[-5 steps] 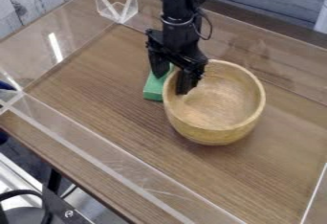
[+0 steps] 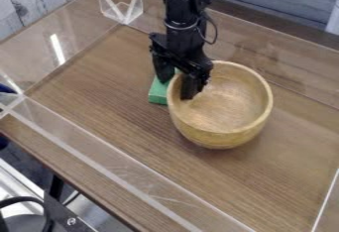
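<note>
My gripper (image 2: 180, 69) is open and low at the left rim of a wooden bowl (image 2: 225, 110). A green block (image 2: 159, 91) lies on the table just left of the bowl, directly under the gripper and partly hidden by it. The fingers are dark against it, so I cannot tell whether they touch the block or the bowl.
The wooden table (image 2: 93, 127) has free room to the left, front and right. Clear acrylic pieces stand at the back left, and clear strips run along the left edge. Black cables (image 2: 34, 201) hang at the lower left.
The arm has shifted slightly over the last second, its upper part changing angle a little. The bowl and green block look nearly unmoved.
</note>
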